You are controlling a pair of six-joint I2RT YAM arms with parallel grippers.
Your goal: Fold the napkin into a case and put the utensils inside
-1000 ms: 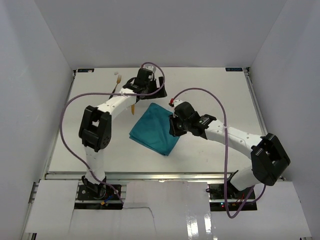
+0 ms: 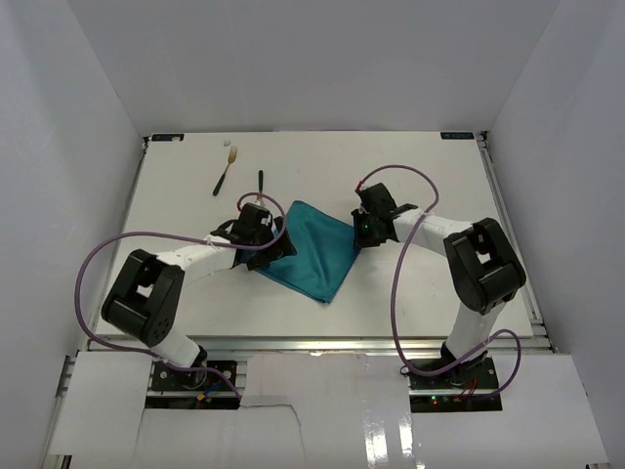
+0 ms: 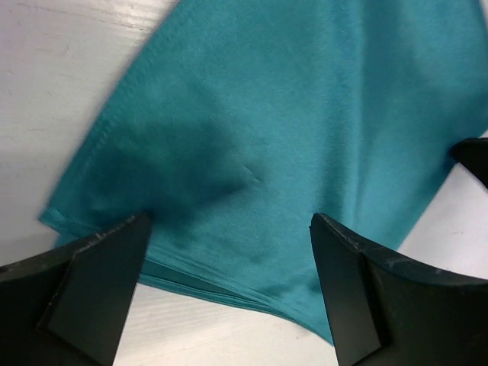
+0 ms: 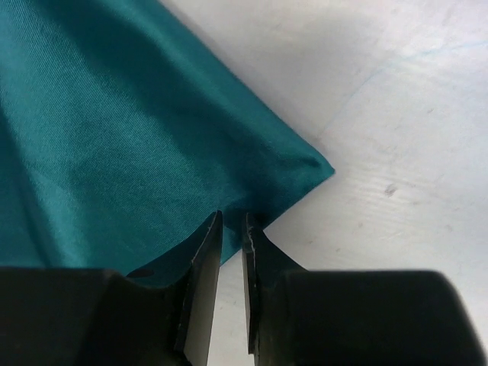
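The teal napkin (image 2: 317, 249) lies folded flat on the white table. My left gripper (image 2: 272, 249) hangs low over its left side; in the left wrist view its fingers (image 3: 89, 290) stand wide open over the near-left edge. My right gripper (image 2: 360, 235) is at the right corner; in the right wrist view its tips are close together, part open, over the cloth's edge, and whether cloth is between them is unclear. A fork (image 2: 229, 163) and a dark-handled utensil (image 2: 261, 182) lie behind the napkin, the latter partly hidden by the left arm.
A small pale object (image 2: 227, 142) lies at the back left. The table (image 2: 439, 176) is clear at the back right and along the front on both sides of the napkin.
My left gripper has come toward the front and down onto the napkin's left side. My right gripper has moved right to the napkin's corner. The napkin looks much the same.
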